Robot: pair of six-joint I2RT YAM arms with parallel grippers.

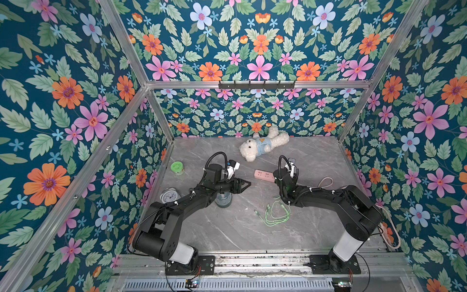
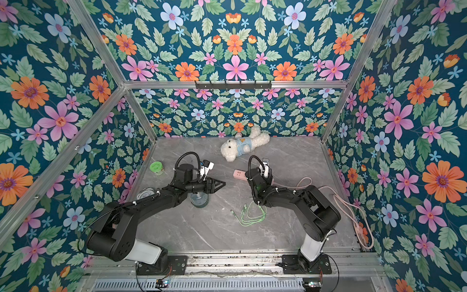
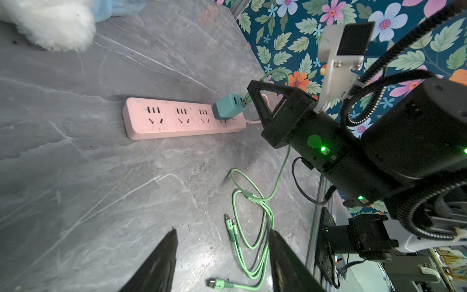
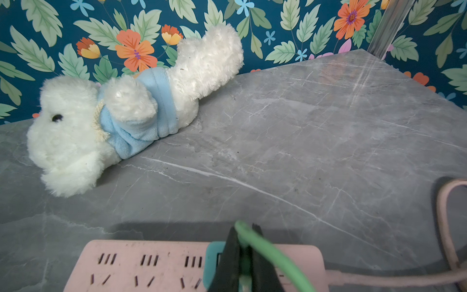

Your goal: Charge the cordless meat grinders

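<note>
In the left wrist view a pink power strip (image 3: 170, 118) lies on the table with a teal adapter (image 3: 228, 106) in its right-end socket. A green cable's plug (image 3: 247, 99) is at the adapter's face, between the fingertips of my right gripper. In the right wrist view those fingers stand close on both sides of it; whether they press on it is unclear. My left gripper hangs open and empty. A grey-blue round jar (image 1: 223, 200), perhaps a grinder, stands beneath the left arm. A green-topped cup (image 1: 177, 168) sits at the left.
The rest of the green cable (image 3: 262, 233) lies loosely coiled in front of the strip, its other plugs on the table. A plush dog (image 4: 131, 107) lies at the back wall. A round dial (image 1: 169, 195) stands by the left edge. The strip's pink cord (image 2: 347, 206) runs right.
</note>
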